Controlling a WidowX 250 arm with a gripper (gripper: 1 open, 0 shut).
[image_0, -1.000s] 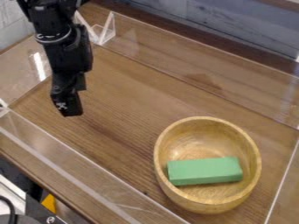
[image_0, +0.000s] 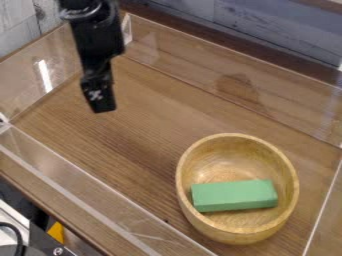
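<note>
My gripper (image_0: 98, 96) hangs in the upper left of the camera view, dark and blurred, its fingers pointing down over the bare table with nothing seen held; it stands open. At the lower right, a green block (image_0: 234, 196) lies inside a wooden bowl (image_0: 237, 150), well apart from the gripper.
The wooden table (image_0: 174, 110) is mostly clear between gripper and bowl. Behind it, at the top, is a pale back edge. Dark cables and a yellow object lie off the table's lower left edge.
My gripper has moved to the right and somewhat upward in the view. The bowl and green block have not moved.
</note>
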